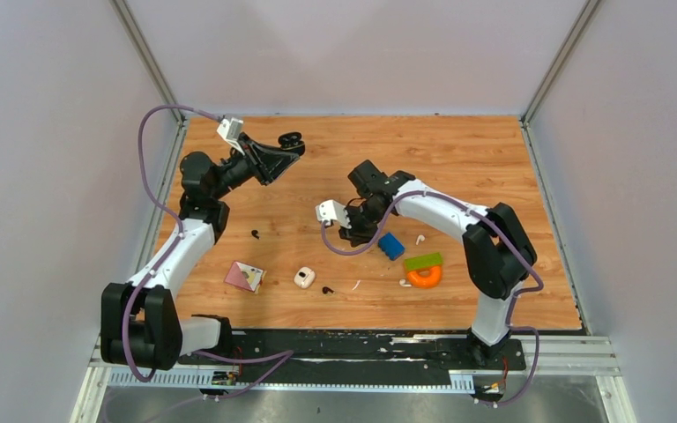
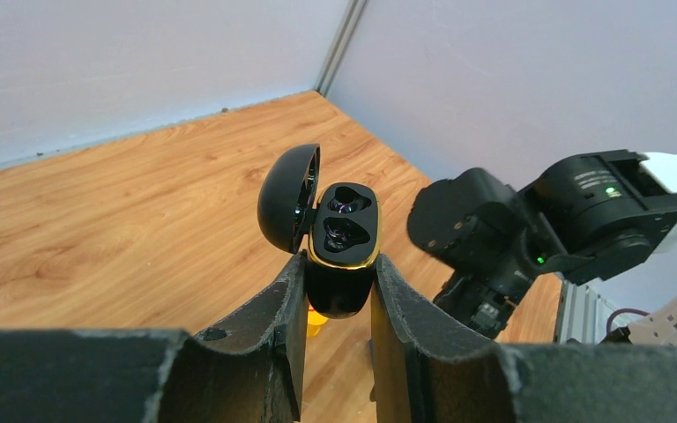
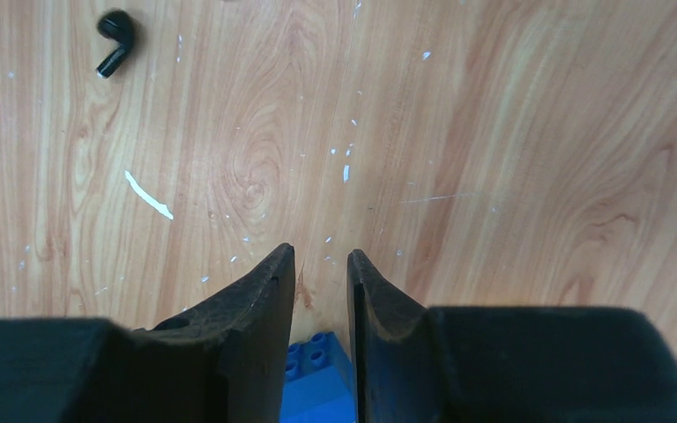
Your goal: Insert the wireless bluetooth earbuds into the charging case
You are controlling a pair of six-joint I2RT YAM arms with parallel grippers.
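Note:
My left gripper is shut on the black charging case point(image 2: 340, 291), held upright with lid open and two dark slots showing, raised at the upper left of the table in the top view. My right gripper points down low over the table, narrowly part open, the blue brick on the table visible between its fingers. A black earbud point(image 3: 116, 35) lies on the table, at the upper left of the right wrist view; another small black earbud point(image 1: 255, 233) lies left of centre in the top view.
A blue brick point(image 1: 391, 246), green brick point(image 1: 423, 262), orange ring point(image 1: 424, 282), white case point(image 1: 304, 278) and pink card point(image 1: 239, 275) lie on the table. The back of the table is mostly clear.

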